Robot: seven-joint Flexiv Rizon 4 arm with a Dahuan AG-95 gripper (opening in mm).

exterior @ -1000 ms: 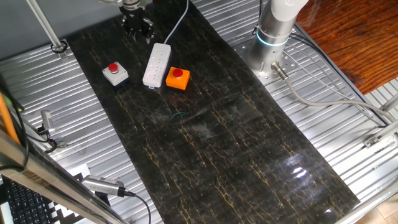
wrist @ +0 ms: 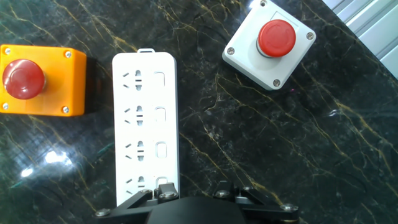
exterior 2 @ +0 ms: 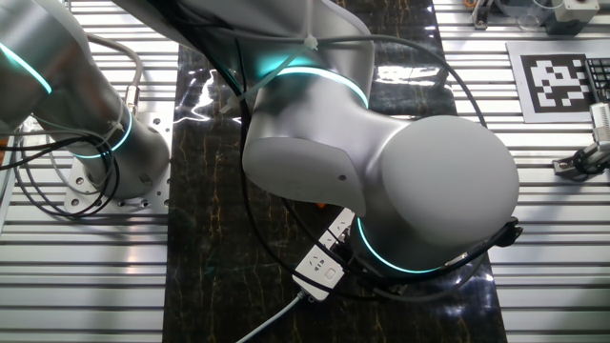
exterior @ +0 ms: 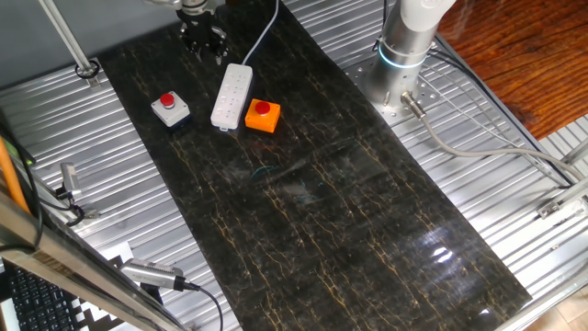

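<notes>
My gripper (exterior: pixel 209 53) hangs over the far end of the dark marbled board, beside the power strip. In the wrist view the gripper is at the bottom edge, its two fingertips apart, with only bare board visible between them. A white power strip (wrist: pixel 146 118) lies just left of it there. A grey-white box with a red button (wrist: pixel 277 38) sits at upper right, and an orange box with a dark red button (wrist: pixel 68 81) at left. Exterior view 2 shows the strip (exterior 2: pixel 319 268) partly under the arm, which hides the gripper and most of both boxes.
A white cable (exterior: pixel 264 35) runs from the strip off the board's far edge. The arm's base (exterior: pixel 390 87) stands at the board's right side in exterior view 1. The marbled board (exterior: pixel 322 230) is clear across its middle and near part.
</notes>
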